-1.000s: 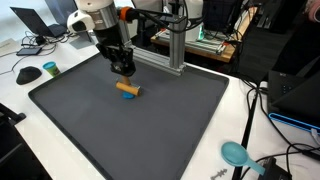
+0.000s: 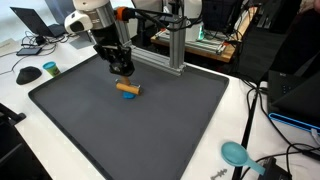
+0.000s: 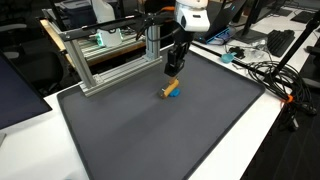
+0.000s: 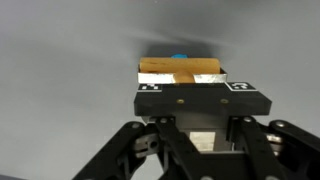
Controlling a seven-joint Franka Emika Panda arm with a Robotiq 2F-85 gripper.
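A mallet-like piece with a tan wooden head point(image 2: 128, 89) is over the dark board. My gripper point(image 2: 124, 80), pointing down, is shut on its upright handle, which shows between the pads in the wrist view as a short tan strip point(image 4: 183, 77). Crosswise just beyond the fingers lies the head point(image 4: 165, 65). Under it sits a small blue object point(image 2: 128, 96), mostly covered; in the second exterior view the blue object point(image 3: 175, 92) peeps out beside the tan head point(image 3: 169, 89). Whether head and blue object touch, I cannot tell.
The dark board point(image 2: 150, 130) is bare around the mallet. At its far left corner stand a green cup point(image 2: 51, 69) and a black object point(image 2: 28, 75). A metal frame point(image 3: 110, 65) rises along the back edge. A pale blue round object point(image 2: 236, 154) lies off the board.
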